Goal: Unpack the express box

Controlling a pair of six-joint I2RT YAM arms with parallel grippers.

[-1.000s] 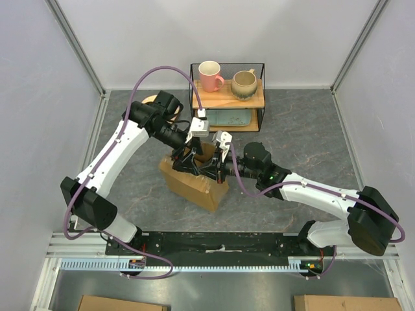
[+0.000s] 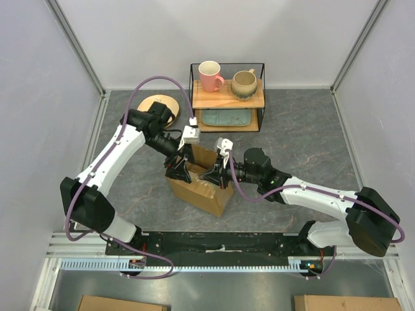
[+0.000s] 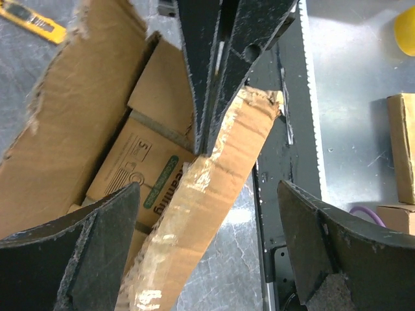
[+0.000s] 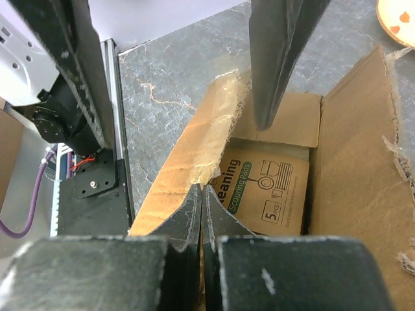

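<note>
The open cardboard express box [image 2: 199, 197] sits at the table's front middle, its taped flap [image 3: 211, 188] raised at the near side. Inside are brown cartons [image 4: 262, 194], one printed with scouring pads. My left gripper [image 2: 179, 168] is over the box's left part, open wide above the flap, nothing held. My right gripper is shut at the taped edge of that flap; whether any cardboard is between its tips is hard to tell.
A rack [image 2: 226, 100] with mugs stands at the back, and a plate [image 2: 159, 103] at back left. Table surface is mostly clear either side, with a yellow cutter lying to the right of the box. Cartons [image 2: 347, 302] lie beyond the front edge.
My left gripper moved slightly left over the box. The right gripper and box shifted slightly down and right from a second ago.
</note>
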